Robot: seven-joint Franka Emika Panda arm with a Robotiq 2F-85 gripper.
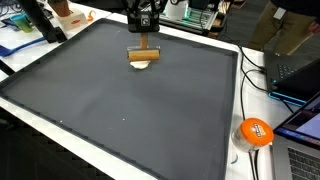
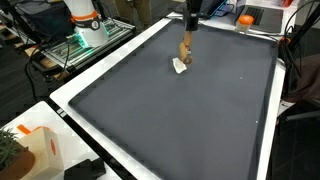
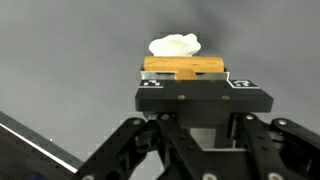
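My gripper [image 1: 143, 28] is shut on the upright handle of a wooden T-shaped tool [image 1: 144, 55], near the board's back edge in exterior view 1. The tool's wooden crossbar [image 3: 184, 64] lies right beside a small white patch [image 3: 175, 45] in the wrist view. This white patch [image 2: 179, 65] sits on the dark grey board, just below the tool [image 2: 185, 47] in exterior view 2. Whether the crossbar touches the board or the white patch, I cannot tell. The gripper body hides most of the handle in the wrist view.
Most of the dark grey board [image 1: 120, 105] is bare. An orange-topped white container [image 1: 253, 133] stands off its right side, with cables nearby. Various items, including an orange-and-white box [image 2: 41, 152], lie beyond the board's edges.
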